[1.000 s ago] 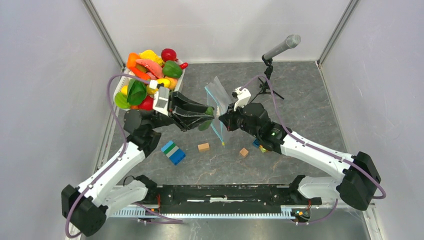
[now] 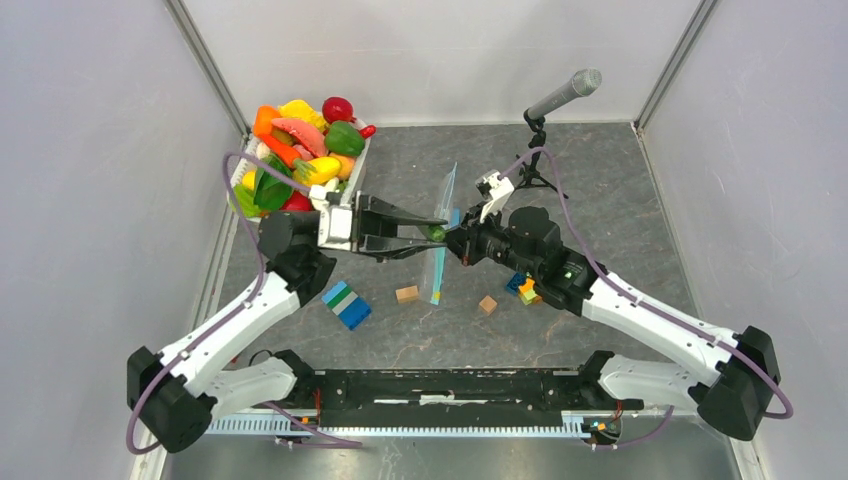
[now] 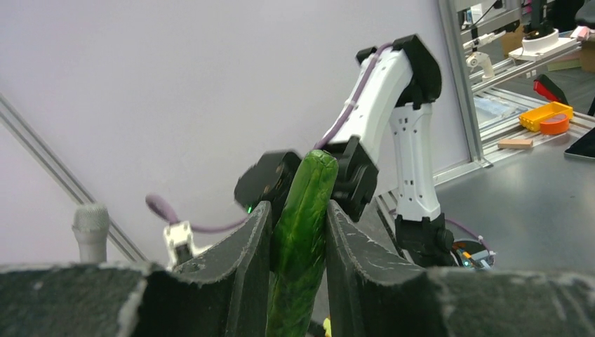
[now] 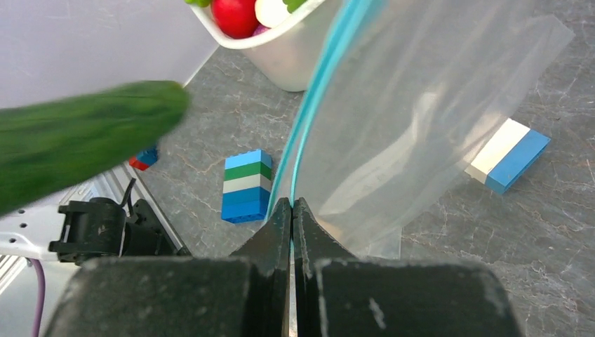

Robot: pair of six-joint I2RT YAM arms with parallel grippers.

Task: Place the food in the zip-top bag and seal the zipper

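A green cucumber (image 3: 303,239) stands clamped between the fingers of my left gripper. In the right wrist view the blurred cucumber (image 4: 91,137) points in from the left, apart from the bag's mouth. My right gripper is shut on the blue-edged rim of the clear zip top bag (image 4: 393,147), which hangs from it; its two blue zipper edges part above the fingertips. From above, the bag (image 2: 440,270) appears as a thin strip between the left gripper (image 2: 446,233) and the right gripper (image 2: 450,240), both close together.
A white basket (image 2: 363,165) heaped with toy vegetables and fruit stands at the back left. Coloured blocks (image 2: 347,306) and small wooden blocks (image 2: 407,294) lie on the grey table. A microphone on a stand (image 2: 537,140) occupies the back right.
Both grippers have moved to the right. The cucumber has turned from crosswise to more upright. The bag has swung, its blue edge shifting rightward.
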